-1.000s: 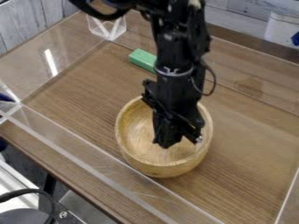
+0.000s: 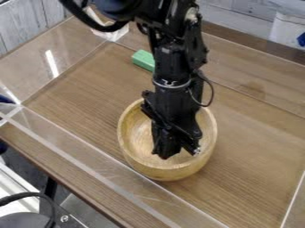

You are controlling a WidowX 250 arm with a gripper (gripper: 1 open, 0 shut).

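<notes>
My black gripper (image 2: 167,141) reaches down into a round tan wooden bowl (image 2: 139,163) near the middle of the table (image 2: 71,89). Its fingers are low over the bowl's inside, hiding much of it, and look drawn together; I see nothing held between them.
A green block (image 2: 142,59) lies behind the arm to the upper left. A white container (image 2: 286,31) stands at the back right corner. Black cables lie at the lower left. The table left and right of the bowl is clear.
Over the last second my gripper has shifted a little left and down within the bowl. The bowl stays about where it was.
</notes>
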